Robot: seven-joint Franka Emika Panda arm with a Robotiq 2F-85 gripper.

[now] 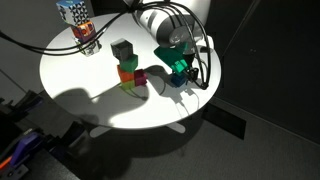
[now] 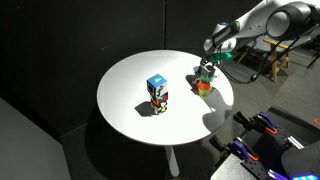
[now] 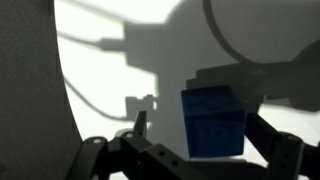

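A blue cube (image 3: 213, 122) lies on the white table below my gripper, which stands open. In the wrist view the cube sits between the two fingers, close to the right one, with a wider gap to the left finger (image 3: 140, 123). Exterior view 1 shows the blue cube (image 1: 178, 79) near the table's right edge, partly hidden by the gripper. Whether a finger touches it, I cannot tell.
Left of the gripper stands a stack of coloured blocks (image 1: 127, 74) with a dark cube (image 1: 122, 48) on top. A magenta block (image 1: 139, 77) is beside it. Patterned boxes (image 1: 73, 12) stand farther left. The table's front (image 1: 150, 112) is clear.
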